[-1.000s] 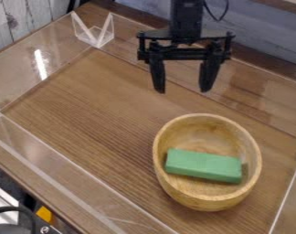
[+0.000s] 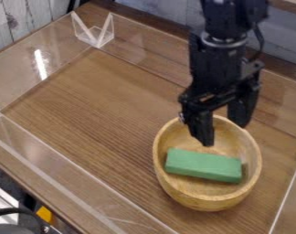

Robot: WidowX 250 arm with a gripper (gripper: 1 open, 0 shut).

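My black gripper (image 2: 220, 123) hangs open, pointing down over a round wooden bowl (image 2: 177, 187) on the right side of the camera view, its two fingers apart above the bowl's back part. A green block (image 2: 202, 164) lies inside the bowl toward the front, below the fingertips, with nothing between the fingers.
The wooden tabletop (image 2: 83, 119) is clear to the left of the bowl. A small clear plastic piece (image 2: 92, 32) stands at the back left. A wall edge runs along the back right, and dark cables lie at the lower left corner.
The gripper has come down and forward from the back of the table to over the bowl, turning as it moved. The bowl and green block have stayed in place.
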